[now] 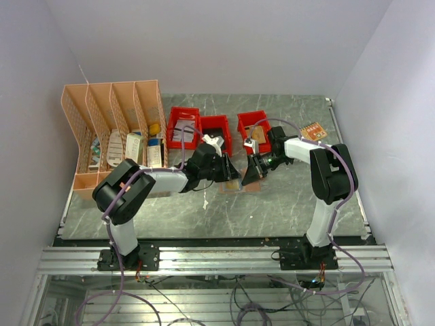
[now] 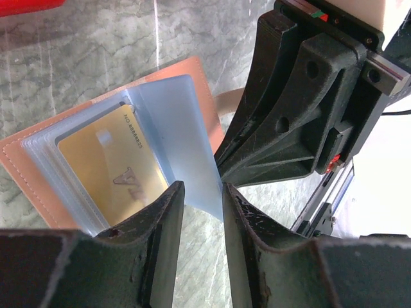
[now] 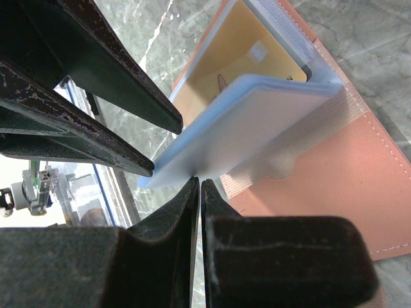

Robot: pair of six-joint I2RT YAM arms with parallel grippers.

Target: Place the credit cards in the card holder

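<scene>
The card holder (image 2: pixel 58 186) lies open on the table, pink with clear bluish sleeves and a gold card (image 2: pixel 109 160) in it; one sleeve (image 3: pixel 257 115) is raised. My left gripper is at that sleeve's edge, fingers part open; whether the sleeve is between them I cannot tell. In the right wrist view its fingers reach in from the upper left. My right gripper is shut just beside the raised sleeve, on the holder's other side, with nothing visible between its fingertips.
Red bins (image 1: pixel 183 112) stand behind the holder. A slotted tan organizer (image 1: pixel 102 92) with assorted items fills the left side. A colourful flat item (image 1: pixel 312 130) lies at the back right. The front of the table is clear.
</scene>
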